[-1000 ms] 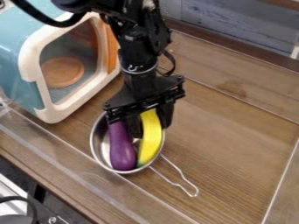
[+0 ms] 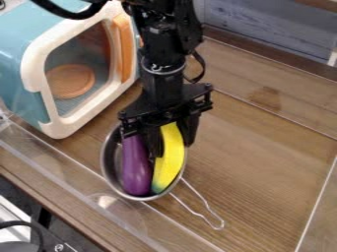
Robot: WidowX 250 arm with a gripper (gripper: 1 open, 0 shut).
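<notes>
A metal pot [image 2: 114, 180] with a long wire handle sits on the wooden counter, holding a purple eggplant [image 2: 136, 167] on its left and a yellow banana [image 2: 168, 162] on its right. The black gripper [image 2: 161, 135] is down over the pot from above, its fingers at the upper end of the banana and beside the eggplant. Whether it is holding either one, and how far it is open, is hard to see.
A blue and white toy microwave [image 2: 59, 74] with a round orange plate inside stands at the back left. The counter [image 2: 263, 167] to the right is clear. A dark cable shows at the lower left.
The arm has shifted very slightly upward at the pot; the eggplant and banana are nearly where they were.
</notes>
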